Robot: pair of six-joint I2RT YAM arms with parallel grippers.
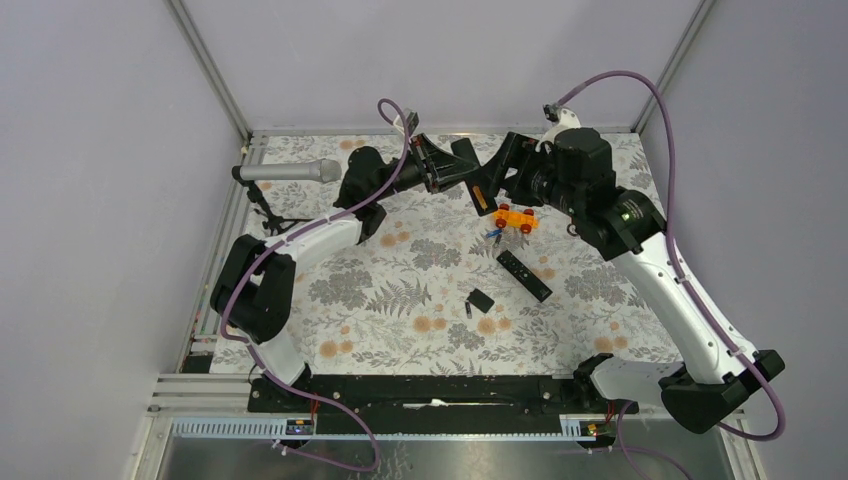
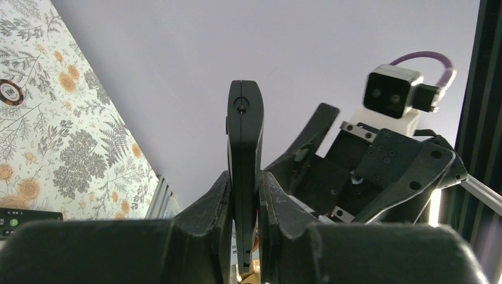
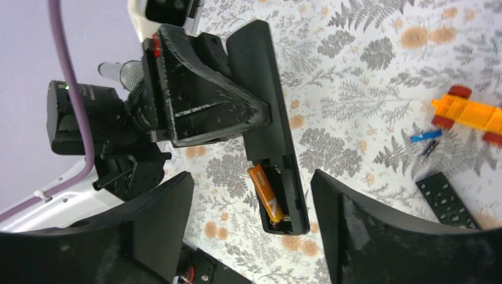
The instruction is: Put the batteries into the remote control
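Note:
My left gripper [image 1: 453,170] is shut on the black remote [image 2: 245,136], holding it up above the table. In the right wrist view the remote [image 3: 260,77] shows its open battery compartment with an orange battery [image 3: 266,192] lying inside along one side; the rest of the compartment looks dark. My right gripper is part open just over that compartment, its fingers either side of the remote with space around it.
Below lie a yellow toy car [image 1: 516,219], a small blue item [image 3: 425,135] with a dark one beside it, another remote [image 1: 523,275], and a dark flat piece [image 1: 480,299] with a small cylinder. The table's middle-left is clear.

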